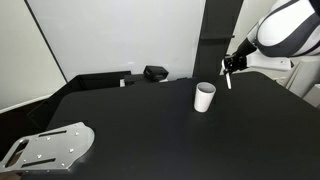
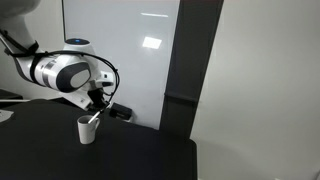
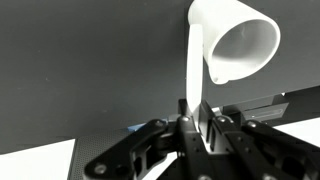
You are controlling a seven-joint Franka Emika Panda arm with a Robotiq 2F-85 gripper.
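A white cup (image 1: 204, 97) stands upright on the black table, its mouth facing up. To its right in exterior view 1, my gripper (image 1: 228, 71) is shut on a thin white stick (image 1: 229, 82) that points downward above the table. From the wrist, the stick (image 3: 194, 70) reaches out from between the fingers of the gripper. There it overlaps the edge of the cup (image 3: 237, 40), whose empty inside shows. Exterior view 2 has the stick (image 2: 95, 116) overlapping the cup (image 2: 87, 131); whether they touch I cannot tell.
A grey metal plate with slots (image 1: 50, 148) lies at the table's front left. A small black box (image 1: 155, 73) sits at the back edge, near the white wall panel (image 1: 130, 35). The middle of the black table (image 1: 150, 135) is bare.
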